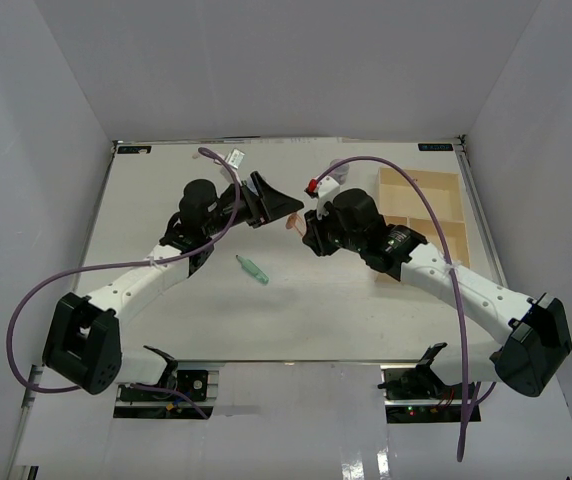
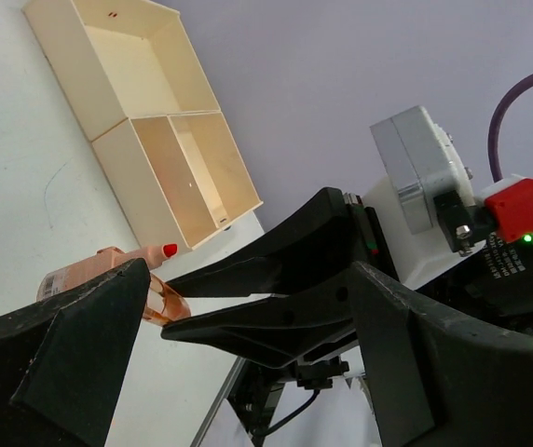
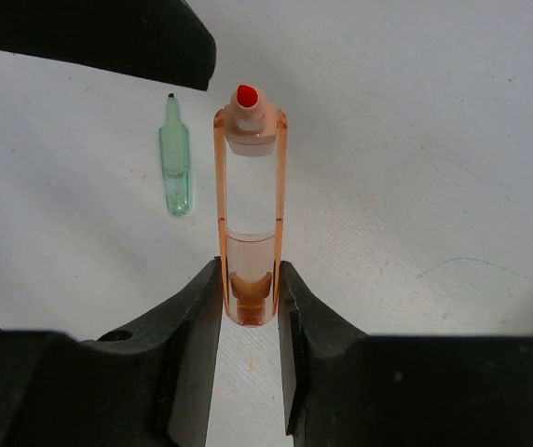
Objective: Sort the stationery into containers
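Observation:
An orange clear-bodied marker (image 3: 251, 233) with a red tip is pinched at its lower end by my right gripper, its tip pointing away from the fingers. In the left wrist view the same marker (image 2: 99, 270) lies partly behind one of my left fingers (image 2: 71, 345). My left gripper (image 1: 288, 208) stands open close by it; whether a finger touches the marker I cannot tell. On the table below lies a green marker (image 1: 252, 269), also seen in the right wrist view (image 3: 175, 158). At the right is a divided cream container (image 1: 421, 190).
A pale purplish item sits at the back of the table, partly behind the right arm. Both grippers are close together over the middle. The front of the table (image 1: 286, 325) is bare.

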